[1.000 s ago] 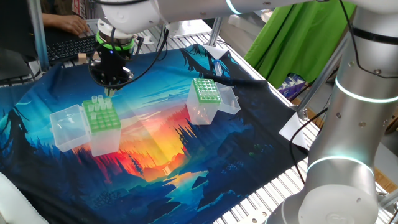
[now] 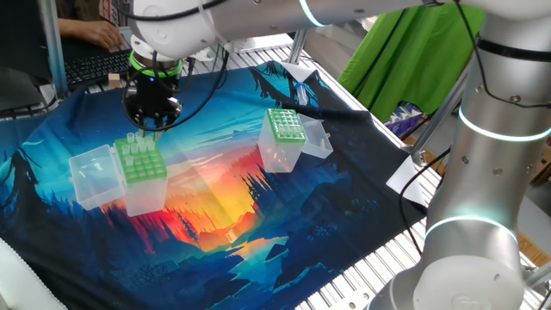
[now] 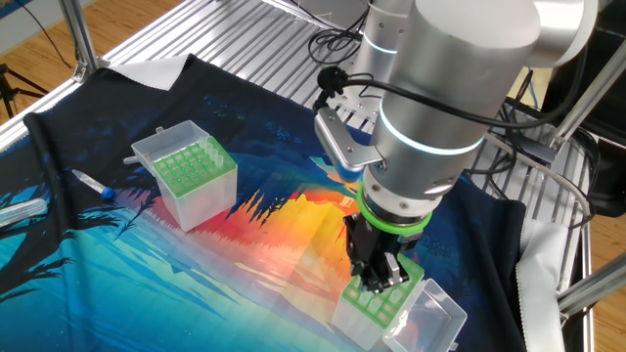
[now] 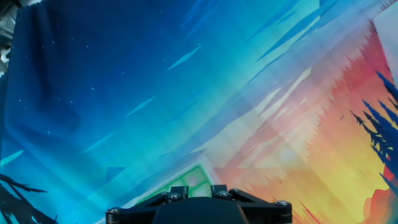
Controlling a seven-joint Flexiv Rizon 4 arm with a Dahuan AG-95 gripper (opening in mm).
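Observation:
My gripper (image 3: 378, 278) hangs pointing down, low over a clear box with a green rack top (image 2: 146, 162); exterior view 2 shows this near rack (image 3: 399, 298) right beneath the fingers. Several clear tubes (image 2: 131, 148) stand in its holes toward one side. In the wrist view my gripper is open: its fingertips are apart and part of the green rack (image 4: 198, 176) shows just beyond them, with no object seen between. A second clear box with a green rack top (image 2: 286, 125) stands apart; clear pieces sit in some of its holes.
An open clear lid (image 2: 96, 176) lies beside the near rack, and another lid (image 2: 316, 138) adjoins the second box. A pen with a blue cap (image 3: 94, 185) lies on the patterned cloth (image 2: 225, 207). Bare cloth separates the boxes. A person's hand (image 2: 96, 33) rests near a keyboard (image 2: 96, 66).
The gripper has come down slightly toward the near rack over the last second. Both boxes and their lids stay where they were.

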